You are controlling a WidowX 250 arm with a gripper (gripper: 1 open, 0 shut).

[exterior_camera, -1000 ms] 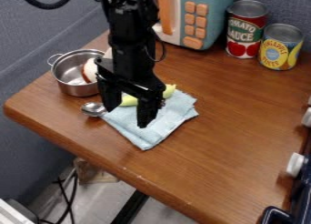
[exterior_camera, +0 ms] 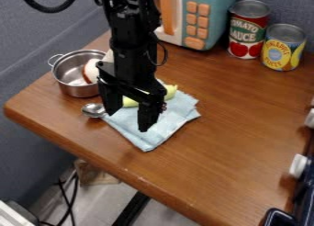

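My black gripper (exterior_camera: 130, 106) hangs over a light blue cloth (exterior_camera: 157, 130) on the wooden table, its dark fingers low over it; whether they are open or shut on something is hard to tell. A yellow object (exterior_camera: 168, 92), banana-like, lies on the cloth, partly hidden behind the gripper. A metal spoon (exterior_camera: 94, 109) lies at the cloth's left. A steel pot (exterior_camera: 69, 75) with items in it stands to the left behind the gripper.
A toy microwave (exterior_camera: 203, 18), a tomato sauce can (exterior_camera: 245, 35) and a yellow can (exterior_camera: 282, 52) stand at the back. A dark appliance (exterior_camera: 299, 184) sits at the right. The table's right middle is clear.
My gripper has shifted very slightly; otherwise nothing visibly differs.
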